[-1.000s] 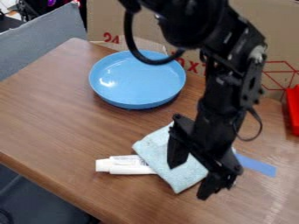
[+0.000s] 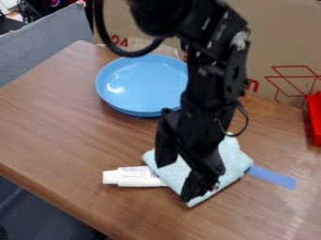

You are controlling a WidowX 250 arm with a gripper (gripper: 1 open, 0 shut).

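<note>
My black gripper (image 2: 189, 159) is open, its fingers down over a folded pale blue cloth (image 2: 204, 192) on the wooden table. The cloth lies partly over or against a white tube (image 2: 130, 176), whose left end sticks out. The gripper hides much of the cloth; whether the fingers touch it is hard to tell.
A blue plate (image 2: 126, 89) sits behind, to the left. A blue tape strip (image 2: 276, 177) is at right, a red object (image 2: 314, 119) at the right edge, and a cardboard box (image 2: 276, 47) at the back. The table's left part (image 2: 56, 122) is otherwise clear.
The gripper has moved leftward, from the cloth's right front to over its middle and left, now covering more of it.
</note>
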